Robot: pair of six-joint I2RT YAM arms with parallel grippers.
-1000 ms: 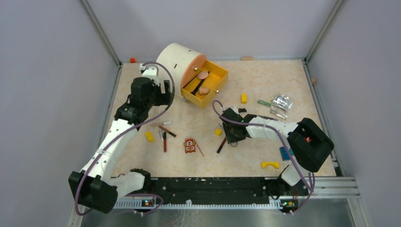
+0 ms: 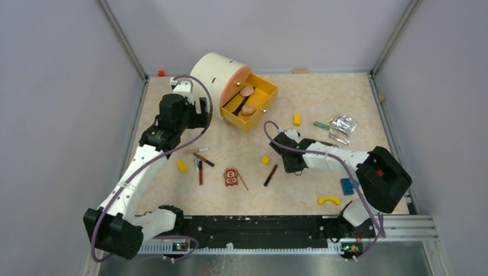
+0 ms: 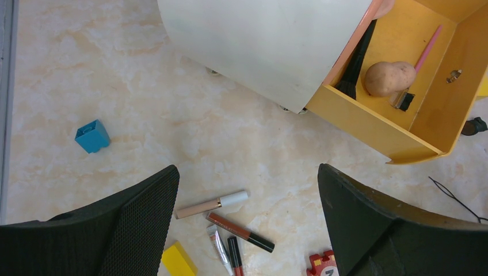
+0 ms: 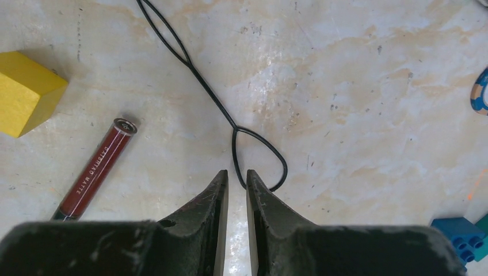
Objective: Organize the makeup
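A white cylindrical box [image 2: 216, 72] has its yellow drawer [image 2: 256, 118] pulled out, holding a black brush [image 3: 358, 60], a beige sponge [image 3: 390, 79] and a pink stick [image 3: 429, 46]. My left gripper hangs open above several tubes, including a beige tube [image 3: 198, 210]. My right gripper is shut at the lower loop of a black cord [image 4: 210, 92]; whether cord is between its fingertips I cannot tell. A dark red tube [image 4: 92, 172] lies left of it.
Yellow blocks [image 2: 297, 119], blue bricks [image 4: 457, 233], a red owl toy [image 2: 231, 177], a yellow arch [image 2: 328, 200] and silver packets [image 2: 343, 125] are scattered on the marbled table. The middle front-left area between drawer and tubes is mostly clear.
My right gripper and arm have shifted rightward in the top view, with the cord's loop shifting right too. The left arm has not moved.
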